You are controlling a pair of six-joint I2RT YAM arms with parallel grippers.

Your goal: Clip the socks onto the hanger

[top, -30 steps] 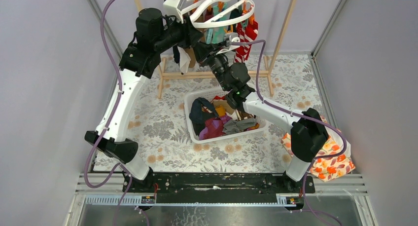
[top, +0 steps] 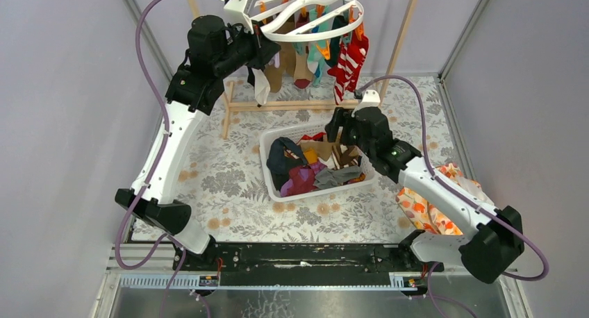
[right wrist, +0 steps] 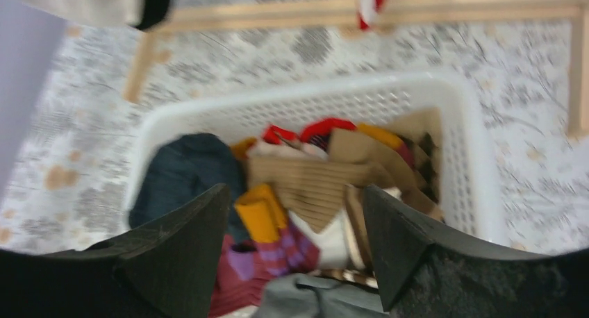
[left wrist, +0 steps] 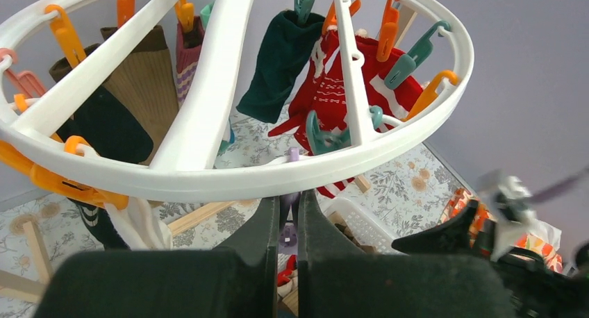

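Observation:
High at the back hangs the white round hanger [top: 312,35], with several clips and socks around it. My left gripper is shut on a light purple clip [left wrist: 287,240] at the hanger's front rim; part of the clip is hidden by the fingers. A red-and-white sock [top: 351,60] and a dark green sock [left wrist: 278,64] hang from the ring. Over the back right of the sock basket [top: 267,166], my right gripper [top: 336,126] stands with its fingers apart and empty. Loose socks below, among them a grey one [right wrist: 319,298], fill the basket.
A wooden stand [top: 292,105] crosses behind the basket. At the right lies an orange-patterned cloth [top: 434,214], partly under the right arm. The floor left of the basket is clear.
From beside the left gripper at the hanger, my right gripper has swung right and down to above the basket. The left arm has barely moved; the ring has turned slightly.

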